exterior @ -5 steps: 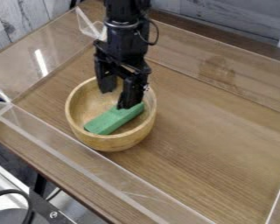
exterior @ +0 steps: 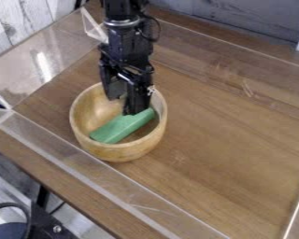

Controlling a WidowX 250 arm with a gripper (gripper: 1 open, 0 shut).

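Note:
A light wooden bowl (exterior: 86, 121) sits on the wooden tabletop left of centre. In it lies a green elongated object (exterior: 121, 129), tilted along the bowl's lower right. The black robot gripper (exterior: 128, 93) hangs from above over the bowl, its fingers reaching down into it above the green object, partly hiding the back of the bowl. It stands open, and whether it touches the green object is hard to tell.
Clear acrylic edging runs along the left and lower left of the table, with dark cables beyond at the bottom left. The right and back of the tabletop are bare.
The gripper has shifted slightly over the bowl and the green object's visible part differs a little.

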